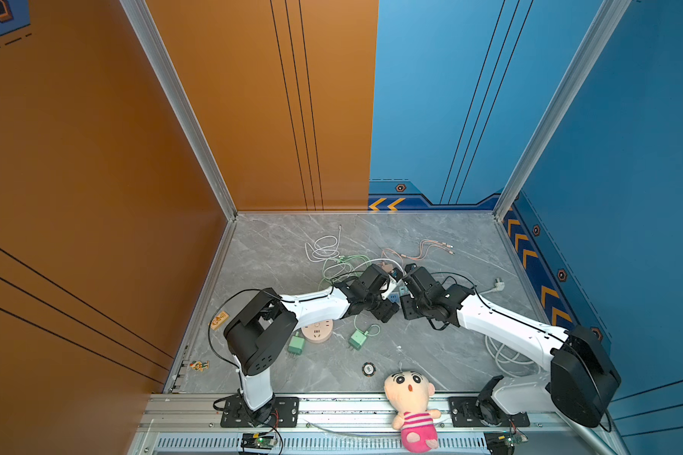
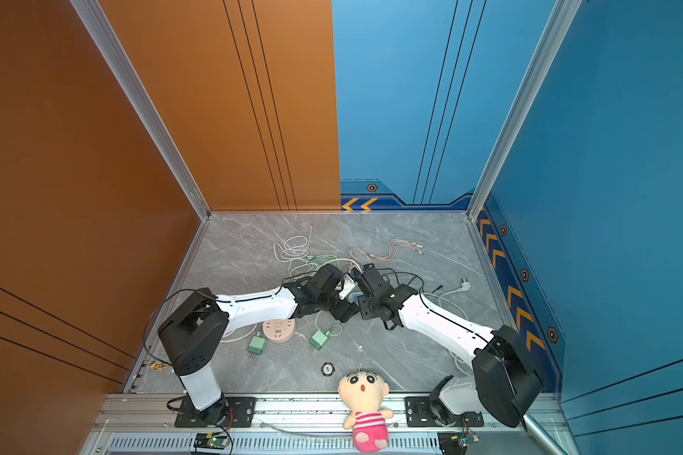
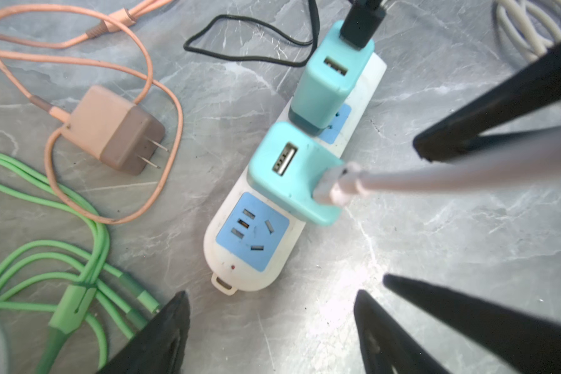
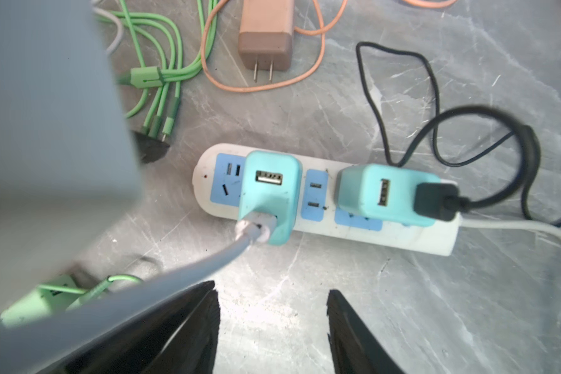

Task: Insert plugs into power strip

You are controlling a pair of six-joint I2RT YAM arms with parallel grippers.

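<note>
A white power strip (image 4: 321, 187) with blue socket faces lies on the grey table. Two teal chargers stand on it: one with a white cable (image 4: 269, 193) near one end, another with a black cable (image 4: 380, 196) towards the other end. Whether their prongs are fully in is hidden. My left gripper is open with nothing between its fingers, just off the strip's end. My right gripper also stands open and empty, beside the strip's long side. Its dark fingers (image 3: 439, 143) show at the right in the left wrist view, close to the white cable.
A pink-brown charger (image 4: 268, 37) with bare prongs and green cables (image 4: 165, 74) lie beyond the strip. Green chargers (image 1: 358, 339) and a round socket block (image 1: 318, 330) lie nearer the front, and a plush doll (image 1: 409, 405) at the front edge. The white cable (image 4: 187, 274) arcs close to both grippers.
</note>
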